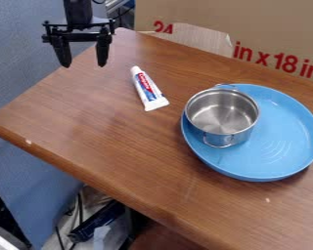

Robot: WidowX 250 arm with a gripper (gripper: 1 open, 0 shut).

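My gripper (82, 59) hangs open over the left back edge of the wooden table, its two black fingers apart with nothing visible between them. To its right a white toothpaste tube (149, 89) lies on the table. A steel pot (222, 116) sits on a blue plate (284, 142) at the right.
A cardboard box (250, 24) stands along the back of the table. The left and front parts of the tabletop (101, 127) are clear. Beyond the left edge are a blue-grey surface and some dark items on the floor.
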